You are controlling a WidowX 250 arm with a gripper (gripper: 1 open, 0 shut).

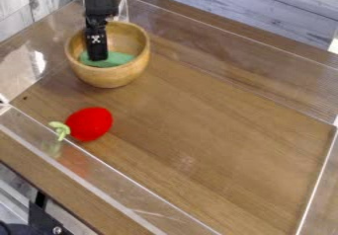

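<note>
A wooden bowl (pixel 126 76) sits at the upper left of the table, holding a green object (pixel 114 59). My black gripper (pixel 98 53) reaches down from the top into the bowl, at the green object; its fingers are small and dark, and whether anything is between them is unclear. A red vegetable with a pale green stem (pixel 90 123) lies below the bowl.
The wooden table (pixel 224 130) is clear in the middle and right. Transparent walls edge the table along the lower left and the right.
</note>
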